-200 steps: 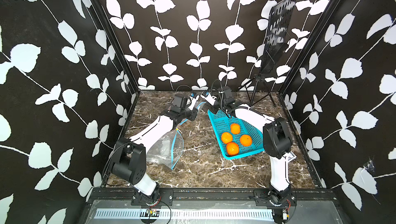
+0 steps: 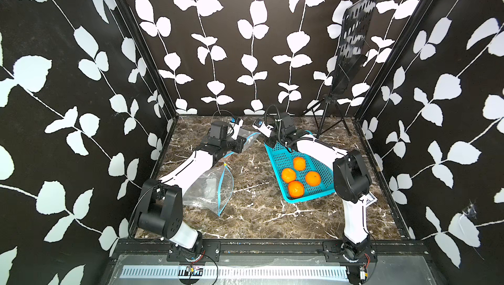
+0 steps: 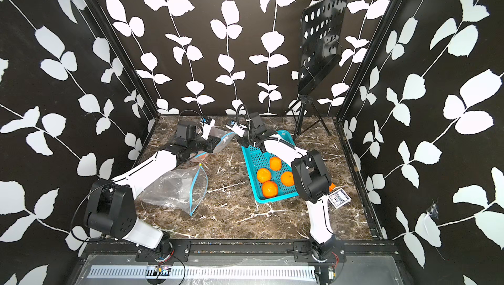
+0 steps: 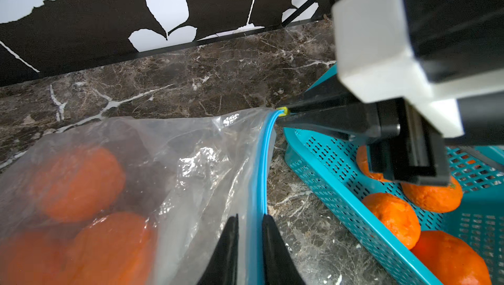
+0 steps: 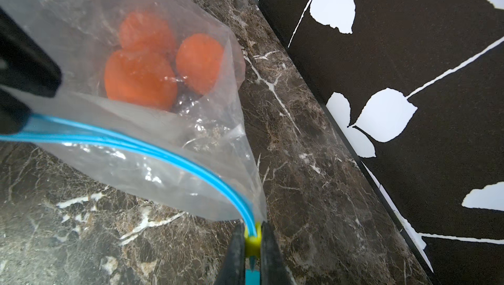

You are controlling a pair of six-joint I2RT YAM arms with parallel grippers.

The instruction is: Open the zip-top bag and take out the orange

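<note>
A clear zip bag (image 4: 183,169) with several oranges (image 5: 140,79) inside is held up at the back centre, its blue zip strip (image 5: 183,161) along the edge. My right gripper is shut on the yellow slider at one end of the strip. My left gripper is shut at the strip lower along that edge; whether any film sits between its fingers is unclear. From the top views, both wrists hide much of this bag.
A turquoise basket (image 2: 283,190) with several oranges (image 2: 295,189) stands right of centre. An empty-looking clear bag (image 2: 202,193) lies front left. A black stand (image 3: 320,38) is at back right, a small card (image 3: 339,196) at right. The front-centre table is clear.
My left gripper has moved left since a second ago. My right gripper has shifted slightly left and down.
</note>
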